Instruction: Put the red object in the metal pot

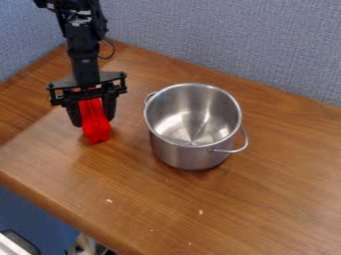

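The red object stands at the left of the wooden table, its lower part in plain sight. Above it, my gripper points down with a dark finger on either side of the object's upper part. Whether the fingers press on it or leave a small gap cannot be made out. To the right of both is the metal pot, upright with its mouth up. The inside that shows is bare.
Wire handles stick out from the pot, one toward the front right and one at its left rim. Bare tabletop lies to the right and in front. The table's front edge runs across the lower left.
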